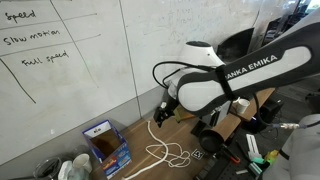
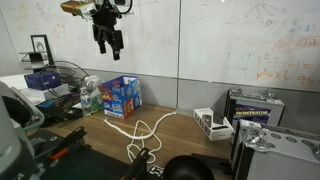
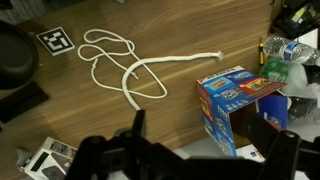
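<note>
High above the wooden table hangs my gripper (image 2: 109,46), well clear of everything on it. In the wrist view its dark fingers (image 3: 136,130) stand far apart, so the gripper is open, with nothing held between them. A white rope (image 3: 160,60) lies on the table in loose loops, one end stretched toward the box. The blue and red cardboard box (image 3: 219,128) has its top open and stands near the whiteboard, beside the rope's end.
A black round pan (image 3: 18,60) sits at the wrist view's left edge, near a printed marker (image 3: 55,40). Bottles (image 3: 288,50) and bags crowd beyond the box. Metal cases (image 2: 255,110) and a small white box (image 2: 213,124) stand right. Bare table lies around the rope.
</note>
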